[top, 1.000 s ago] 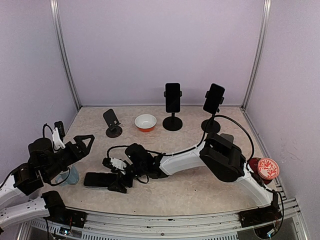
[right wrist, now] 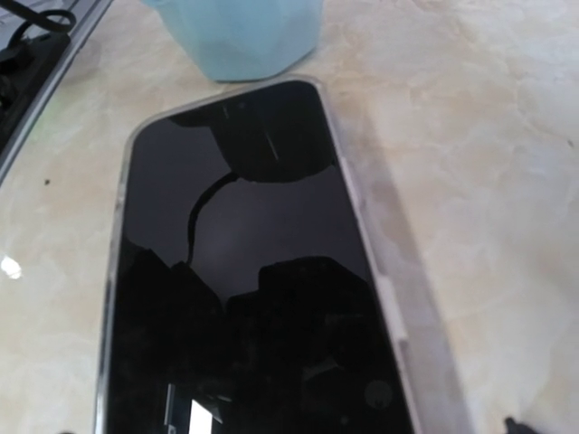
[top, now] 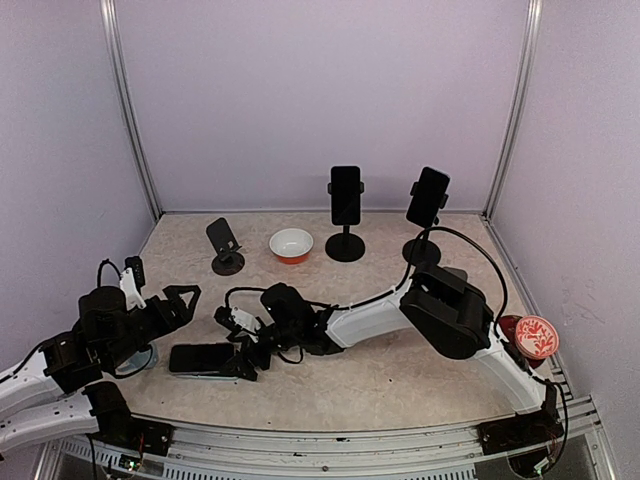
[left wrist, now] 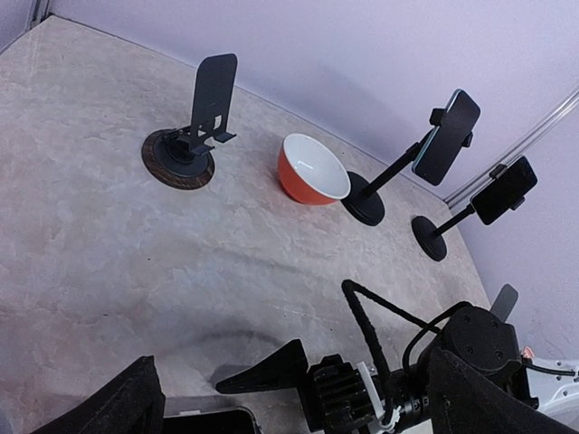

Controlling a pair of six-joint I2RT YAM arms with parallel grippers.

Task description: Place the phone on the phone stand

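Observation:
A black-screened phone (top: 200, 358) in a clear case lies flat near the front left; it fills much of the right wrist view (right wrist: 244, 226). My right gripper (top: 243, 358) is open low at the phone's right end. The empty phone stand (top: 222, 240), black on a round base, stands at the back left, also in the left wrist view (left wrist: 213, 99). My left gripper (top: 180, 300) is open in the air left of centre, above and behind the phone, with nothing between its fingers.
A white-and-orange bowl (top: 291, 244) and two stands holding dark devices (top: 345, 195) are at the back. A pale blue container (right wrist: 240, 36) sits beyond the phone's far end. A red patterned object (top: 536, 336) is at the right. The table between stand and phone is clear.
My left gripper has moved right and slightly down in the top view. My right gripper has shifted slightly right. The phone and stand look unchanged.

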